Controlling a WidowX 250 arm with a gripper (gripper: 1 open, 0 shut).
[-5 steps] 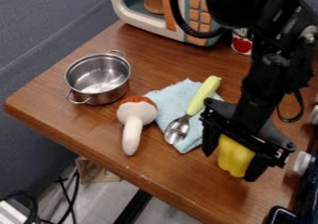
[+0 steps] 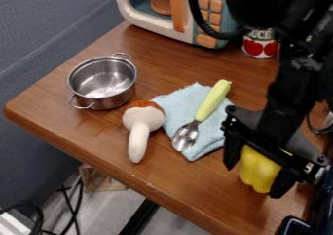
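Note:
My black gripper is at the right, low over the table, with a yellow object between its fingers, partly hidden by the gripper body. A blue cloth lies left of it, with a spoon with a yellow-green handle on it. A white toy mushroom with an orange-brown cap lies farther left. A steel pot stands at the left of the table.
A toy microwave and a can stand at the back. The wooden table has free room at the front centre. Cables hang off the left front.
The gripper and arm have shifted slightly to the right with the yellow object. The other objects have not moved.

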